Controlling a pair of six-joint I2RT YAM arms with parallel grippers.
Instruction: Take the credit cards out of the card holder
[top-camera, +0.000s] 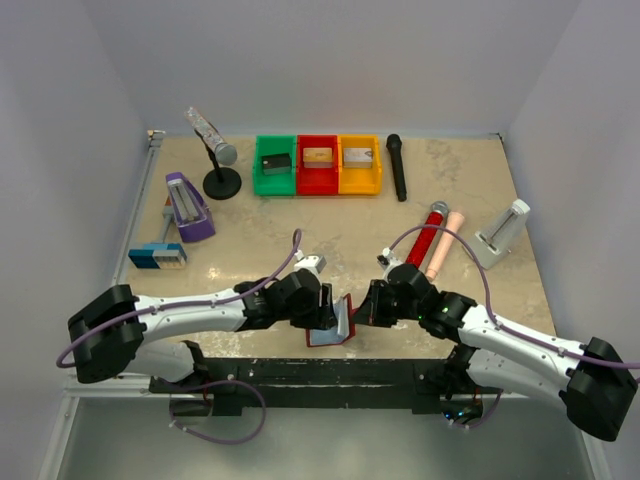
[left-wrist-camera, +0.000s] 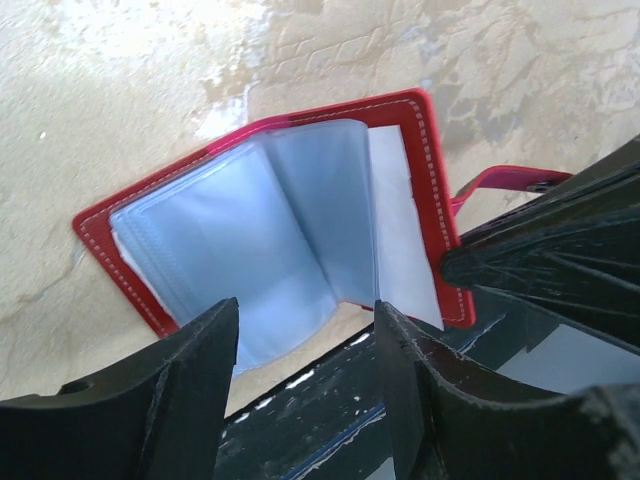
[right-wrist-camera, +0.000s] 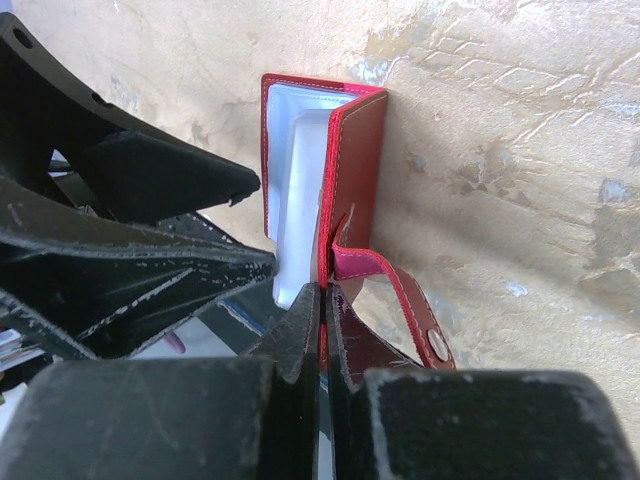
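The red card holder (left-wrist-camera: 440, 180) stands open near the table's front edge, its right cover raised and its clear-white sleeves (left-wrist-camera: 230, 250) fanned out. My right gripper is shut on the edge of that raised cover, close to the red strap (right-wrist-camera: 385, 275). Over the sleeves, my left gripper is open. One upright sleeve (left-wrist-camera: 325, 200) has its edge close by the right fingertip of the left gripper; whether they touch I cannot tell. No separate card can be made out in the sleeves.
Green, red and yellow bins (top-camera: 317, 190) stand at the back. A black microphone (top-camera: 397, 165), a red tube (top-camera: 427, 235) and a stapler-like grey item (top-camera: 498, 235) lie to the right. A lamp (top-camera: 222, 180) and purple item (top-camera: 190, 208) occupy the left. Mid-table is clear.
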